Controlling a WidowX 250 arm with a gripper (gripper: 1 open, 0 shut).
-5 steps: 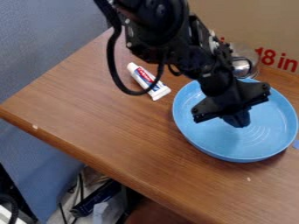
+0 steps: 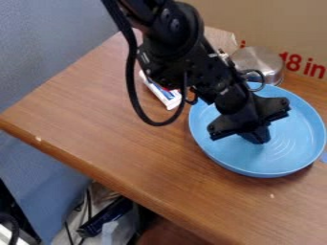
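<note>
My black gripper (image 2: 251,129) hangs low over a light blue plate (image 2: 262,158) on the right of the wooden table, its fingertips at or close to the plate's surface; whether they are open or shut, or hold anything, is hidden. A white toothpaste tube (image 2: 160,92) lies left of the plate, partly behind the arm and its cable.
A metal pot or lid (image 2: 261,59) stands behind the plate, against a cardboard box (image 2: 292,29) with red lettering. The left part of the wooden table (image 2: 90,124) is clear. Beyond its front left edge are bags and dark items below.
My arm has shifted slightly left and lower over the plate, now covering more of the toothpaste tube. The plate appears unmoved.
</note>
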